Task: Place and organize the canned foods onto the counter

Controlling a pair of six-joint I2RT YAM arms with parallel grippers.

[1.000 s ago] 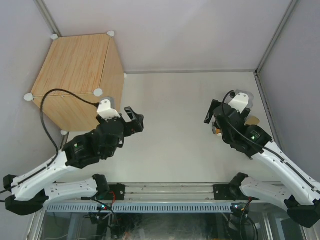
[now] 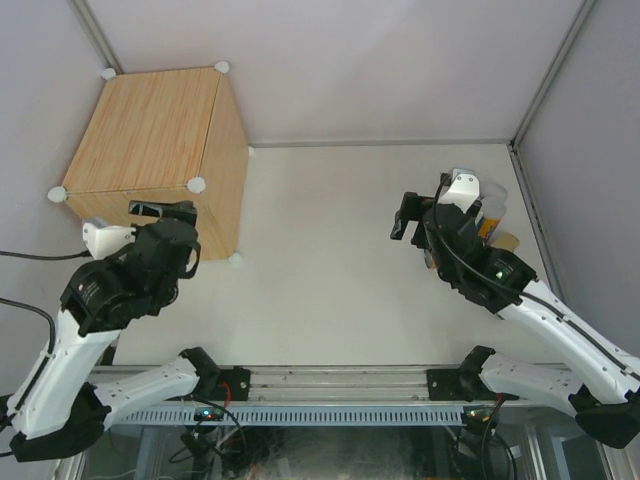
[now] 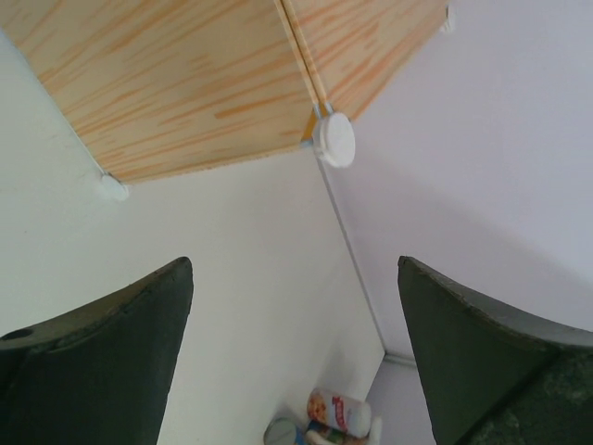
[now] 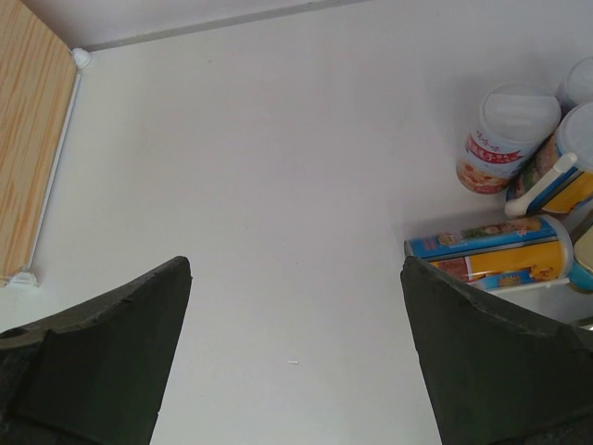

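Observation:
A cluster of several cans and lidded tubs crowds the counter's right side, mostly hidden by my right arm in the top view. In the right wrist view a blue and orange can (image 4: 500, 250) lies on its side, with a white-lidded red and white tub (image 4: 505, 139) standing behind it. My right gripper (image 2: 400, 216) is open above and left of the cluster, nothing between its fingers. My left gripper (image 2: 165, 209) is open too, in front of the wooden cabinet, and empty. Its wrist view catches a red-labelled can (image 3: 339, 413) far off at the bottom.
The wooden cabinet (image 2: 150, 120) fills the back left, with white caps on its corners. A pale back wall (image 2: 350, 70) and side wall (image 2: 610, 170) bound the counter (image 2: 320, 260). Its middle is bare.
My left gripper has swung left from the open counter to the cabinet's front, and its wrist has turned. The right gripper has shifted slightly left.

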